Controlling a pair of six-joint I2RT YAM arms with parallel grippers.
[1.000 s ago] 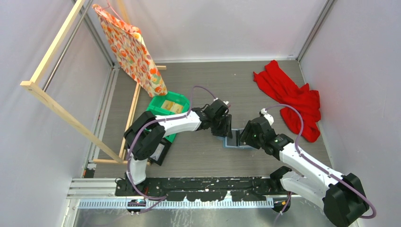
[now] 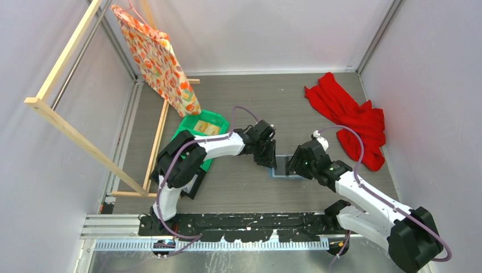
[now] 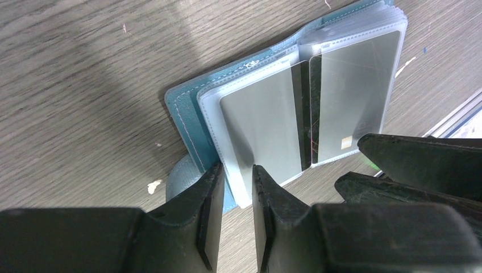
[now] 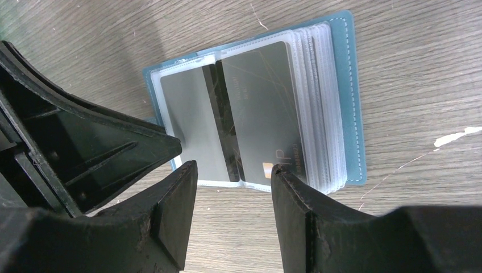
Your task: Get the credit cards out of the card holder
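Observation:
A blue card holder (image 2: 281,176) lies opened out on the table between both arms. Grey cards, a left card (image 3: 258,114) and a right card (image 3: 364,85), sit in its clear sleeves, with a dark strip at the fold. My left gripper is part open over the left sleeve's outer edge; whether the sleeve edge is between its fingers cannot be told. My right gripper stands open wider, its tips either side of the lower end of the fold, with no card visibly pinched. Part of the left gripper covers the holder's left edge in the right wrist view.
A green bin (image 2: 219,119) with tan items stands behind the left arm. Red cloth (image 2: 347,114) lies at the back right. Patterned fabric (image 2: 159,62) hangs on a wooden frame (image 2: 85,139) at left. Bare table surrounds the holder, but the two grippers are close together.
The left gripper has shifted slightly down and left at the holder's left side, and its arm has moved a little. The right arm and the holder look nearly still.

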